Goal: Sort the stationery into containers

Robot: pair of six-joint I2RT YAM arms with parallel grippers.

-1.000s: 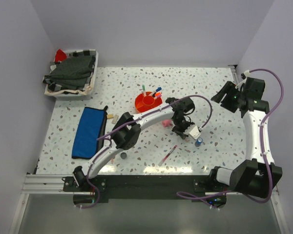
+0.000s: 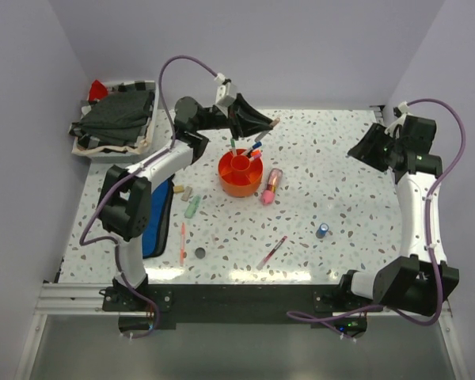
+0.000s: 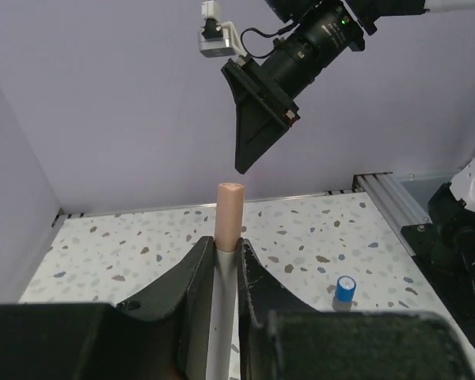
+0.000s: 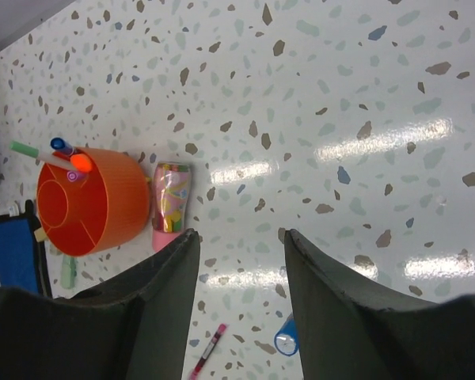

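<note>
My left gripper (image 2: 266, 127) is shut on an upright-held stick (image 3: 228, 214) with a tan top and whitish body, raised near the orange holder (image 2: 240, 188), which contains several pens and markers. My right gripper (image 2: 362, 150) hangs over the right side, fingers apart, nothing between them. A pink-capped bottle (image 2: 271, 186) lies beside the holder. A blue cylinder (image 2: 322, 230), a red-and-white pen (image 2: 271, 252), an orange stick (image 2: 183, 244), a green item (image 2: 192, 207), a dark disc (image 2: 200, 252) and small blocks (image 2: 186, 193) lie on the table.
A blue mat or pouch (image 2: 153, 237) is partly behind the left arm. A white basket (image 2: 147, 131) with dark cloth stands at the back left. The table's middle right and back right are clear.
My left gripper has swept up and back from the front middle to above the holder area, carrying the stick. The right arm has shifted slightly up.
</note>
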